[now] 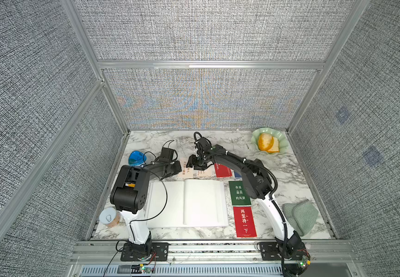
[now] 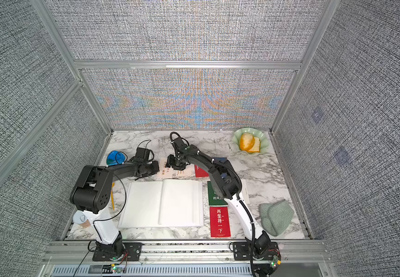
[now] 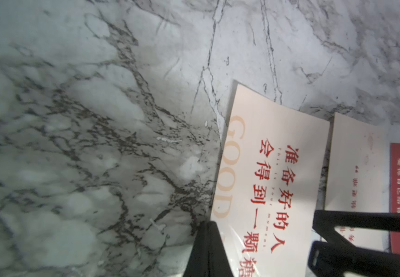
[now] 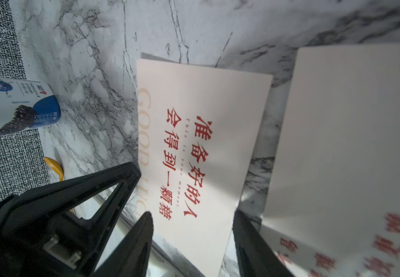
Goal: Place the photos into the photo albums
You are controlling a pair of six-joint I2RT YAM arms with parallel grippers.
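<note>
A cream photo card with red characters lies flat behind the open white album. At its left edge is my left gripper, shut; whether the card's edge is between its fingers cannot be made out. My right gripper is part open above the same card, its fingers apart and nothing held. A second cream card lies just to the right. Beyond it is a red card. The album's visible pages look blank.
Green card and red card lie right of the album. A blue item and a lidded jar stand left. A green bowl with bread sits back right, and a grey-green cloth lies front right.
</note>
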